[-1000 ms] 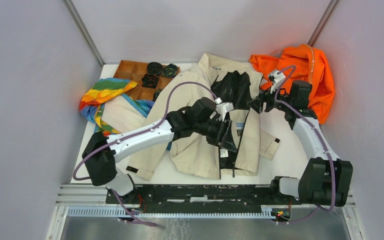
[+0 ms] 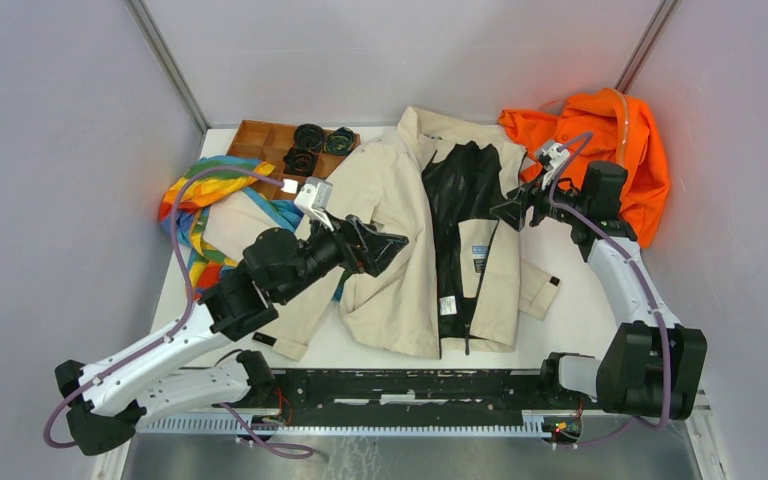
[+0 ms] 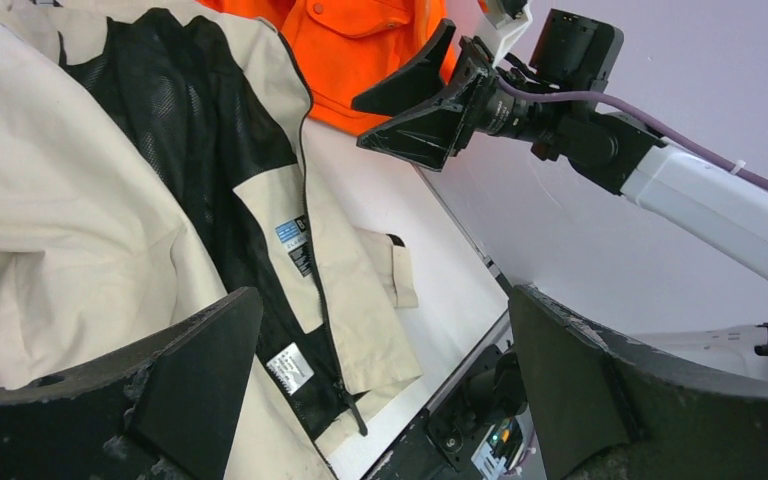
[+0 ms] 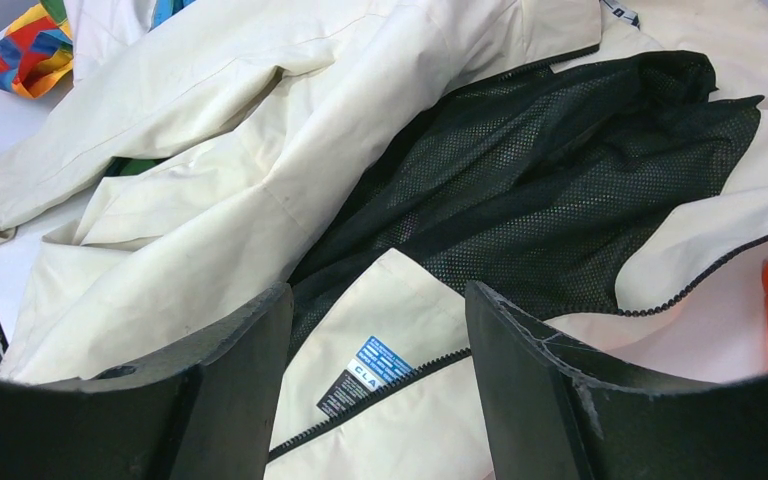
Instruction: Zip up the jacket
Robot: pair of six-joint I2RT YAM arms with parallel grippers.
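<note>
A cream jacket (image 2: 395, 295) with black mesh lining lies spread on the white table, its front unzipped. Along the right front edge runs a black zipper (image 3: 324, 310), with a slider and pull tab (image 3: 352, 404) at the bottom hem. My left gripper (image 2: 388, 255) hangs above the left half of the jacket, fingers wide apart and empty in the left wrist view. Over the jacket's right edge, near the label (image 4: 364, 376), is my right gripper (image 2: 505, 212); its fingers (image 4: 535, 375) stand apart with nothing held between them.
An orange garment (image 2: 645, 150) lies at the back right. At the back left are a wooden tray (image 2: 257, 137) with dark round items and a multicoloured cloth (image 2: 198, 222). Bare table shows right of the jacket (image 2: 570, 318).
My left gripper has risen and moved left, away from the lower lining and zipper area. The right arm has stayed almost still, and the jacket lies as before.
</note>
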